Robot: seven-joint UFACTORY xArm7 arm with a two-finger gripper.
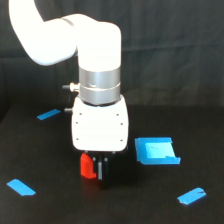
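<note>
A small red object (87, 165) is at the lower middle of the dark table, just under the white arm's head. My gripper (100, 172) points down beside it, its dark fingers at the object's right side and partly overlapping it in the view. Against the dark surface the fingers are hard to make out, so neither the width between them nor any contact with the red object is clear.
Right of the gripper lies a blue square container (145, 158) with a pale blue inside. Flat blue strips mark the table at the far left (49, 114), front left (21, 187) and front right (191, 196). The table between them looks otherwise clear.
</note>
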